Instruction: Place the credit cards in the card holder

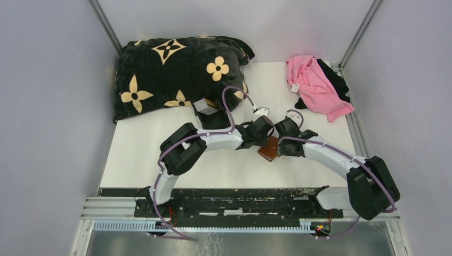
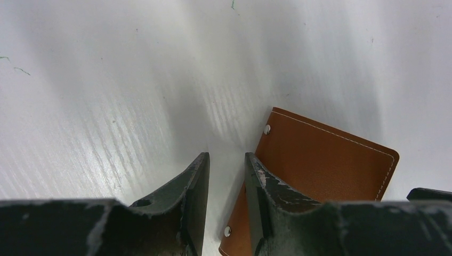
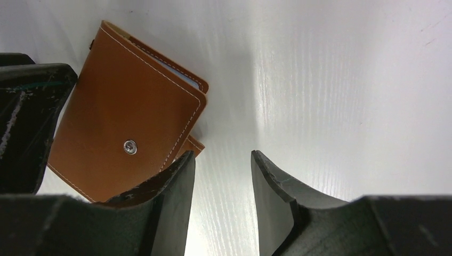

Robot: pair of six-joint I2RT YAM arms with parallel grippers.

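Note:
A brown leather card holder lies on the white table beneath and between both grippers, a snap on its cover and a pale edge inside, perhaps a card, in the right wrist view. My left gripper is at its edge, fingers open a little with nothing clearly between them; the holder extends to the right. My right gripper stands open beside the holder, bare table between its fingers. A dark part, apparently of the other gripper, covers the holder's far side in that view.
A black patterned cushion fills the back left, with a black object and pale item before it. Pink and black cloths lie at back right. The front and left table are clear.

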